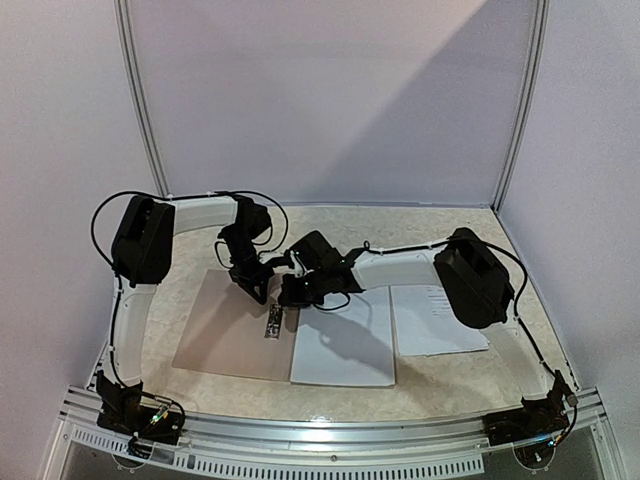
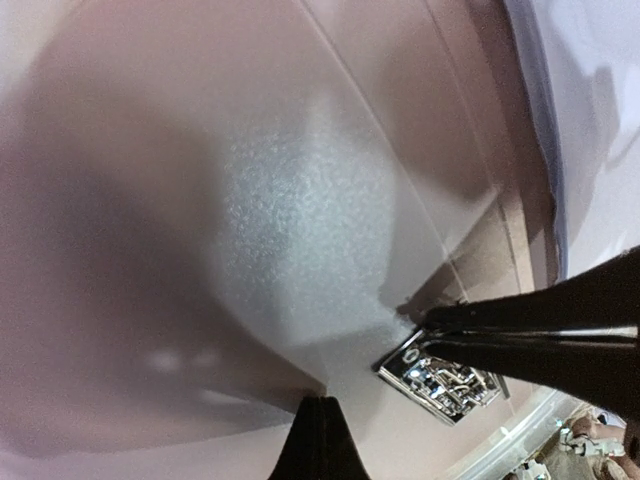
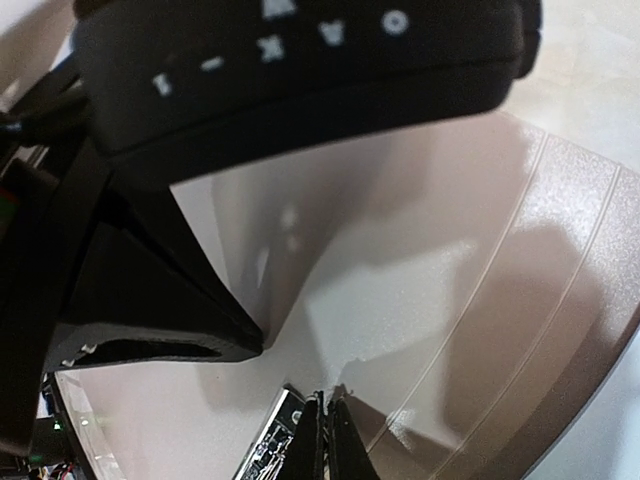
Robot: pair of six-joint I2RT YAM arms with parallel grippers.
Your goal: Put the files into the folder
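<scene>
The open folder lies on the table, its translucent brownish cover (image 1: pixel 225 330) at the left, with a metal clip (image 1: pixel 273 321) near the spine, and white pages (image 1: pixel 343 355) on its right half. My left gripper is shut with nothing visible between its fingers, low over the brown cover. My right gripper is shut at the top end of the metal clip; nothing clear shows between its fingers. The two wrists are close together over the upper spine area.
A loose printed sheet (image 1: pixel 440 335) lies to the right of the folder, partly under the right arm. Bare table (image 1: pixel 360 220) shows along the back and front. Walls enclose the back and sides.
</scene>
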